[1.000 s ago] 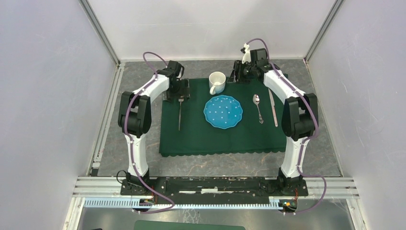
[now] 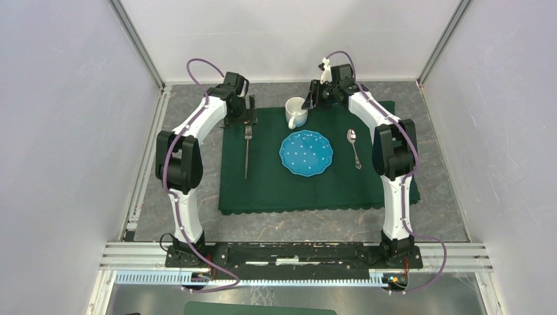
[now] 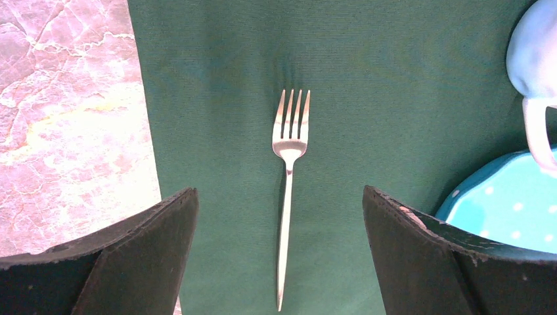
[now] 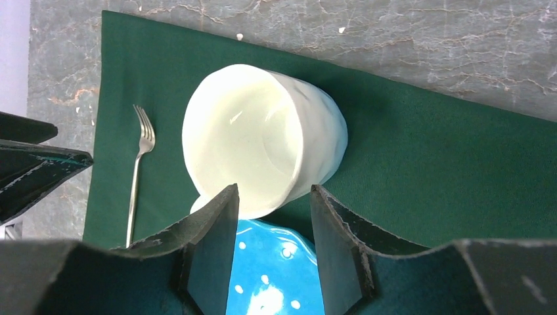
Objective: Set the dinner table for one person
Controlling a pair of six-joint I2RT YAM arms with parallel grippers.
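A white mug (image 2: 296, 113) stands on the green placemat (image 2: 282, 197), behind the blue dotted plate (image 2: 306, 153). Over the mug's right side hovers my right gripper, its fingers apart; whether they touch the mug is unclear. The mug's wide mouth (image 4: 240, 141) fills the middle of the right wrist view. A silver fork (image 3: 289, 147) lies left of the plate, tines away from the robot. Above it my left gripper is open and empty. To the plate's right rests a spoon (image 2: 351, 136). The right arm covers the knife almost entirely.
Grey marbled table (image 2: 295, 227) surrounds the placemat, with white walls (image 2: 276, 39) at the back and sides. Cloth in front of the plate is bare. In the right wrist view, part of the left gripper shows at the left edge.
My right gripper has moved left to the mug, and its arm has come over the knife. The left gripper has drawn back toward the far edge, uncovering the fork's tines.
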